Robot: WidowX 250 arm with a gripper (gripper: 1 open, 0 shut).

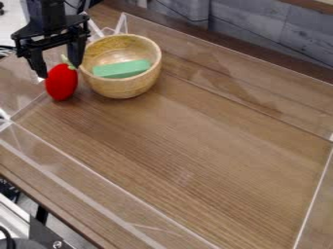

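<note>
My gripper (pixel 50 37) is at the top left, dark, above and slightly left of a red oval object (pixel 61 83) lying on the wooden surface. Its fingers stand apart; the top of the red object is between them. A tan bowl (pixel 128 47) sits right of the red object, close to it, with a green block (pixel 124 69) inside.
The wooden table (pixel 215 156) is clear across the middle, right and front. Clear plastic edges run along the left side and near the bowl. Dark cables show at the bottom left corner.
</note>
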